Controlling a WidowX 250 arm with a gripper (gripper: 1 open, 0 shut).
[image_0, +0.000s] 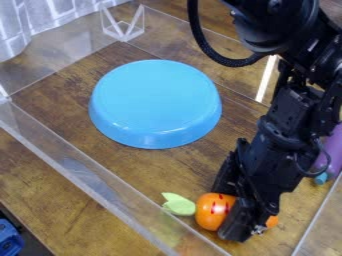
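A small orange carrot toy (214, 210) with pale green leaves (178, 204) lies on the wooden floor at the lower right. My black gripper (238, 208) is down over it, its fingers around or against the orange body. Whether they are closed on it is hard to tell, as the arm hides much of the toy.
A blue upturned bowl or plate (154, 104) sits at the upper middle-left. A purple object (327, 150) is partly hidden at the right. Clear walls edge the wooden surface. Bare wood lies left and below the blue piece.
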